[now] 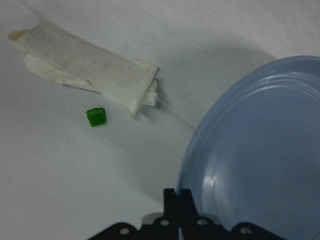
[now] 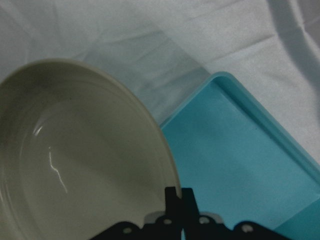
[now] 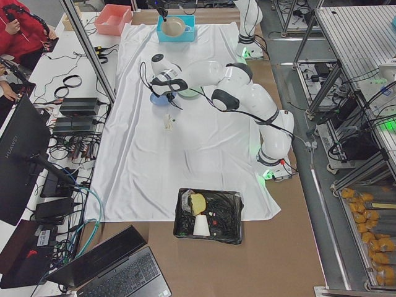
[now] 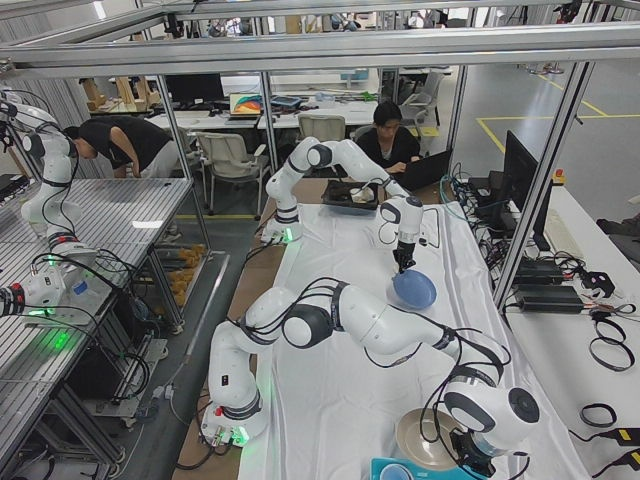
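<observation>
My left gripper is shut on the rim of a blue plate [image 1: 255,145], above the white cloth in the middle. A crumpled wrapper [image 1: 85,67] and a small green piece [image 1: 96,117] lie beside it. At the far end, my right gripper is shut on the rim of a beige bowl [image 2: 85,160], which is over a turquoise bin [image 2: 230,155]. A pale green plate [image 3: 190,92] is partly hidden behind the left arm.
A black lined tray [image 3: 208,232] with yellow and white items stands at the near end. Laptop, monitor and cables fill the side table. The near half of the cloth is clear.
</observation>
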